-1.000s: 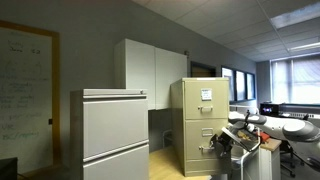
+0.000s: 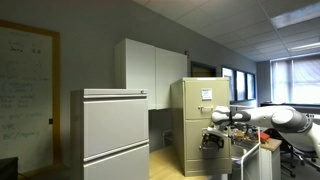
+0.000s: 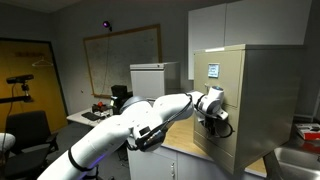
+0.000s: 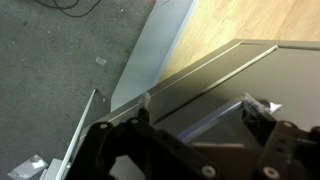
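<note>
A tall beige filing cabinet (image 2: 194, 112) has stacked drawers, with a label holder (image 2: 206, 94) on an upper one. My gripper (image 2: 212, 138) is at the drawer fronts, below that label; exterior view 2 also places the gripper (image 3: 217, 126) close against the cabinet (image 3: 258, 95). In the wrist view the gripper is open, its two fingertips well apart. The cabinet's edge and front (image 4: 195, 82) run diagonally beneath them. Whether either finger touches the cabinet cannot be told, and the nearby drawer handle is hard to make out.
A grey filing cabinet (image 2: 115, 125) stands left of the beige one, with white wall cabinets (image 2: 150, 70) above. The wooden counter (image 2: 166, 164) lies between them. A sink (image 3: 298, 158) is at the right in exterior view 2. Floor (image 4: 60, 50) with a cable and a pale object lying on it shows in the wrist view.
Over the last second my gripper has risen and shifted left along the beige cabinet's front in exterior view 1. The cabinet's visible drawers look unchanged.
</note>
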